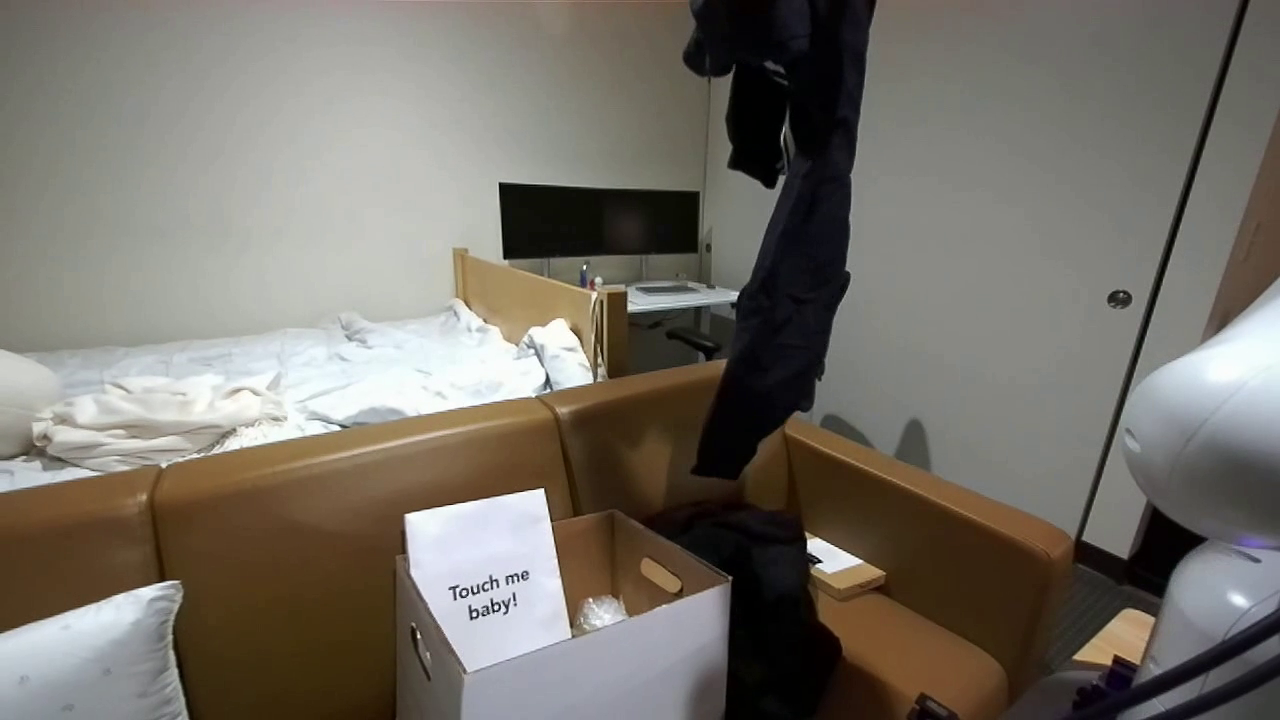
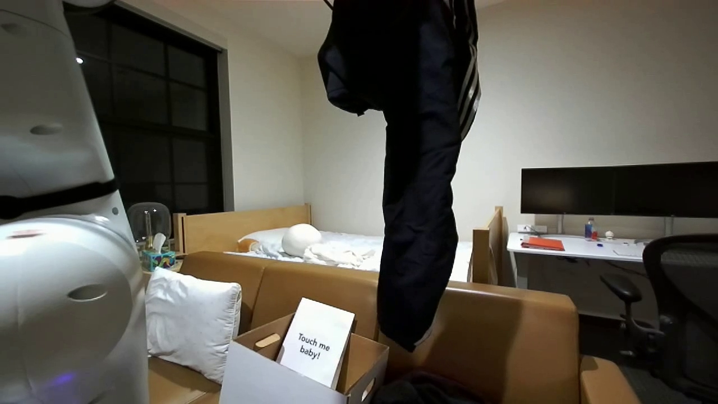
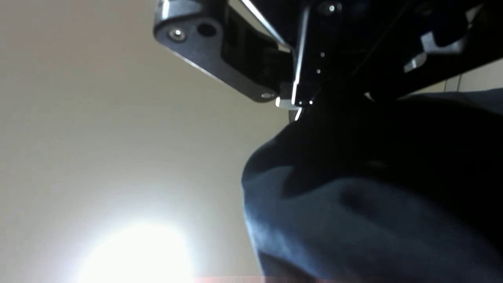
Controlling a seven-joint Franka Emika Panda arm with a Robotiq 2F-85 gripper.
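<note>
A dark navy garment with pale stripes along one side (image 2: 420, 168) hangs in the air over the sofa, one long leg or sleeve (image 1: 786, 288) reaching down near the backrest. In the wrist view its cloth (image 3: 330, 226) bunches up just below my gripper, which is shut on it. Deep shadow hides the exact spot where the fingers pinch the cloth. The gripper itself is above the frame in both exterior views.
A cardboard box (image 1: 594, 666) holds a white sign (image 1: 489, 582) and something clear and crumpled. Beside it a black cloth heap (image 1: 768, 600) lies on the brown sofa (image 1: 360, 504). A small flat box (image 1: 846, 578) rests by the armrest.
</note>
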